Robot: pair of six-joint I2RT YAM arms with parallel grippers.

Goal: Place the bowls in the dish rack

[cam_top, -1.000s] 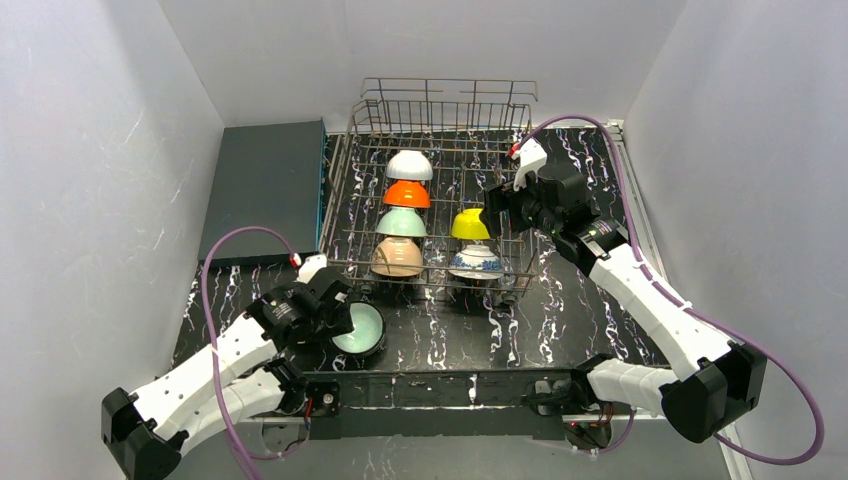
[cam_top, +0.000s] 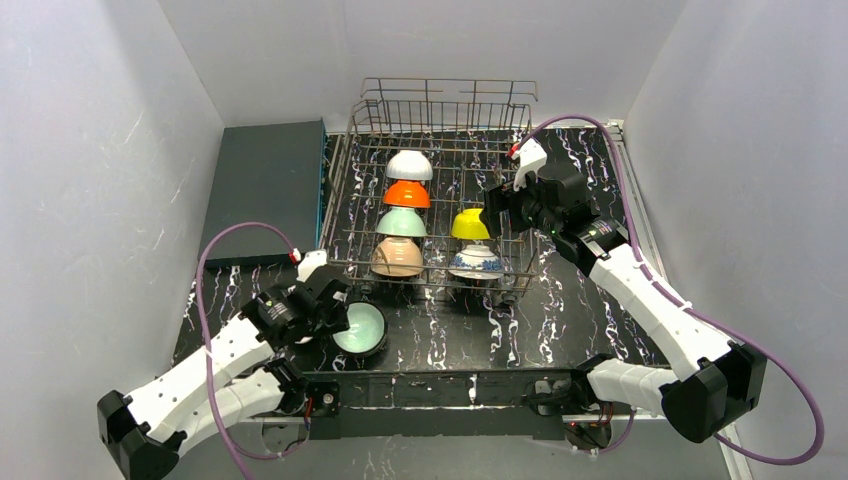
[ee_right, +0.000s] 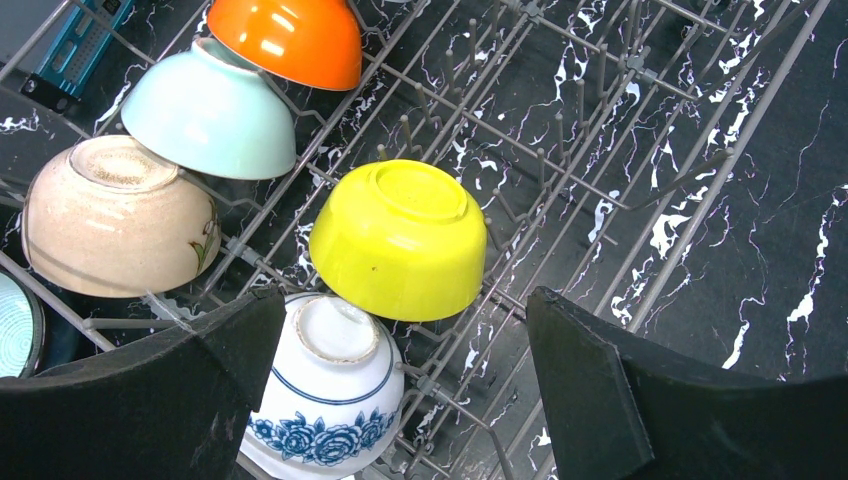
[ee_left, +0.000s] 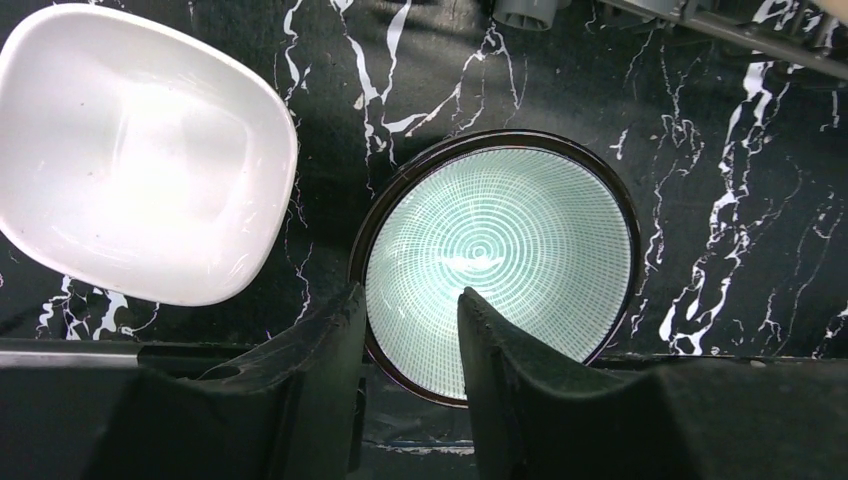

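Observation:
A dark-rimmed pale-green bowl point(cam_top: 359, 328) lies on the counter before the rack, with a white squarish bowl point(ee_left: 140, 150) beside it. Over the green bowl's near-left edge, my left gripper is part open, nothing visibly held. The rack point(cam_top: 445, 120) holds tilted bowls: white point(cam_top: 409, 165), orange point(ee_right: 285, 35), mint point(ee_right: 205, 120) and beige point(ee_right: 120, 225) on the left, yellow point(ee_right: 395, 250) and blue-flowered point(ee_right: 325, 410) on the right. My right gripper hangs open above the right ones.
A dark grey panel point(cam_top: 260, 185) lies left of the rack. Bare counter point(cam_top: 555, 320) shows at the front right. Pale walls enclose both sides and the back.
My left arm has shifted very slightly at the front left. My right arm and the bowls show no visible movement.

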